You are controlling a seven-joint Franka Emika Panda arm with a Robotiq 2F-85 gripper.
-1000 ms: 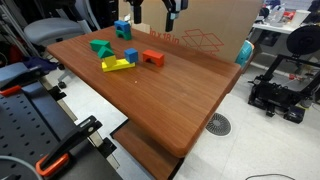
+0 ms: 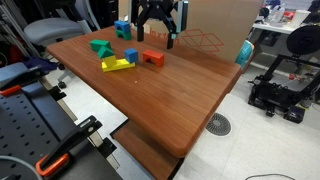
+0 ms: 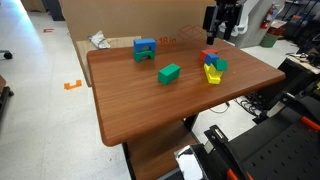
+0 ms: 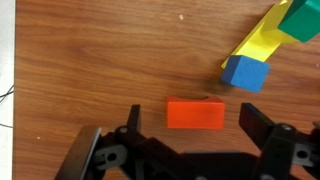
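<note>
My gripper hangs above the table with its fingers wide open and nothing between them. In the wrist view a red block lies on the wood between the two fingers, lower than they are; a finger shows at its left side. Exterior view 1 has the red block on the table just below the gripper. A blue block sits close beside it, near a yellow piece and a green piece.
Farther along the table, another green block and a blue block on a green arch stand apart. Much of the wooden table is bare. A cardboard panel stands behind.
The gripper has come down toward the red block over the last second, its fingers staying open. The blocks lie where they were.
</note>
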